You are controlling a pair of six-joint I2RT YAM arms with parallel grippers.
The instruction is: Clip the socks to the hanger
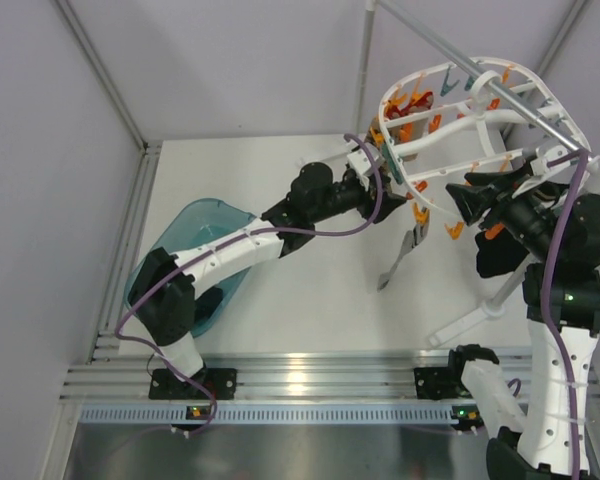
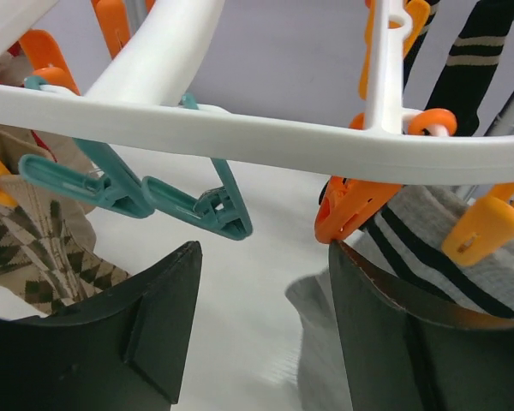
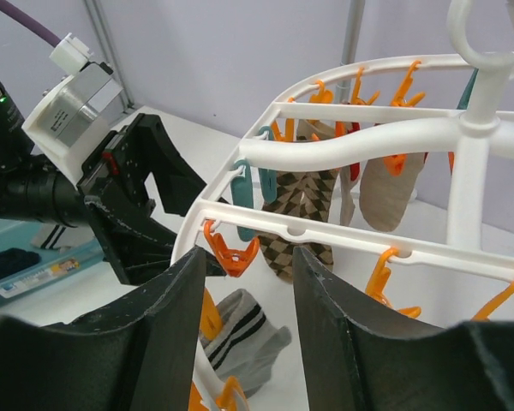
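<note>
The white hanger carries orange and teal clips and several socks. A grey striped sock hangs below an orange clip, also seen under the hanger in the top view. My left gripper stands open beneath the hanger's bar, its fingers either side of empty space near teal and orange clips. My right gripper is apart-fingered around an orange clip on the near bar, seemingly not closed on it. Patterned socks hang farther back.
A teal tub with dark socks sits at the left of the white table. A dark sock hangs below the hanger at right. The table's middle is clear.
</note>
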